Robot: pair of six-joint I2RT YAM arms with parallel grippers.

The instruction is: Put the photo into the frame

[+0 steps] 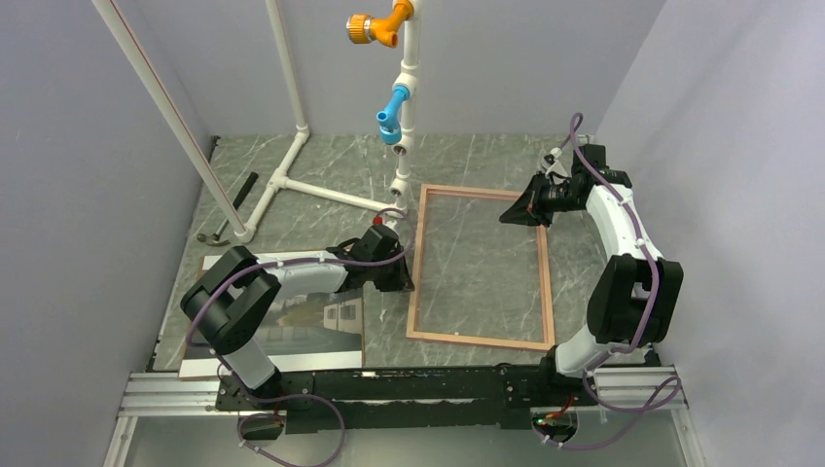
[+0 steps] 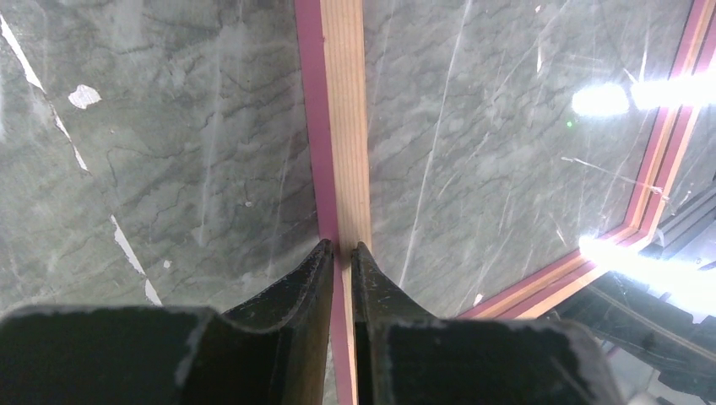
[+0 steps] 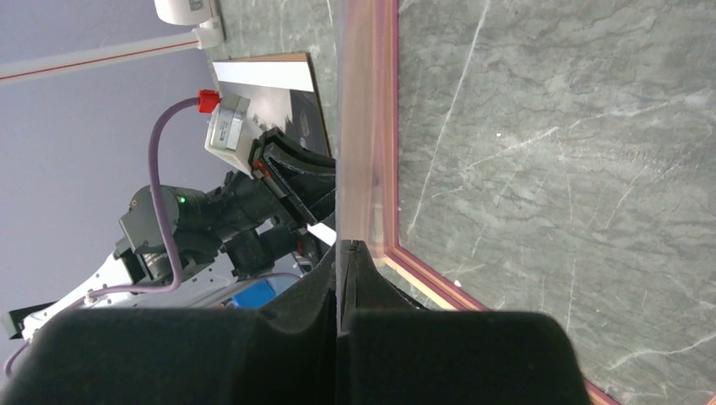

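The empty wooden frame (image 1: 547, 292) lies on the grey marbled table, right of centre. My left gripper (image 1: 410, 288) is shut on its left side; in the left wrist view the fingertips (image 2: 317, 266) straddle the wooden bar (image 2: 348, 143). My right gripper (image 1: 504, 220) is above the frame's right part. In the right wrist view it is shut, with a thin clear sheet (image 3: 361, 126) rising edge-on between its fingertips. The photo (image 1: 311, 336), dark with a white border, lies at the front left, partly under my left arm.
A brown board edge (image 1: 364, 341) shows beside the photo. White pipes (image 1: 336, 195) stand at the back with an orange fitting (image 1: 375, 27) and a blue one (image 1: 391, 117). A hammer (image 1: 233, 206) lies at the back left.
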